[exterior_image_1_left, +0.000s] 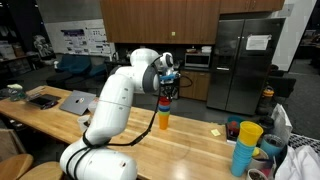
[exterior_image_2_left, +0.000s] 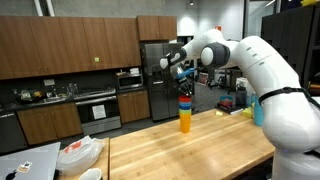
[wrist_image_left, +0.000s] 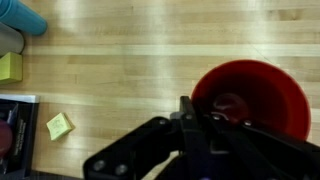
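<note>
A stack of cups stands upright on the wooden table. Its red cup (exterior_image_1_left: 164, 99) is on top, with a blue cup (exterior_image_1_left: 164, 107) below it and an orange-yellow cup (exterior_image_2_left: 185, 123) at the bottom. My gripper (exterior_image_1_left: 168, 88) is right at the top of the stack. In the wrist view, the open mouth of the red cup (wrist_image_left: 275, 105) faces the camera, and the dark fingers (wrist_image_left: 188, 110) overlap its near left rim. Whether they pinch that rim is hard to tell. The lower cups are hidden in this view.
Right of the stack, tall yellow and blue cups (exterior_image_1_left: 243, 155) stand near a crowded group of containers and a white bag (exterior_image_1_left: 300, 160). A laptop (exterior_image_1_left: 77, 103) lies at the left. The table front is clear. A yellow note (wrist_image_left: 60, 126) shows in the wrist view.
</note>
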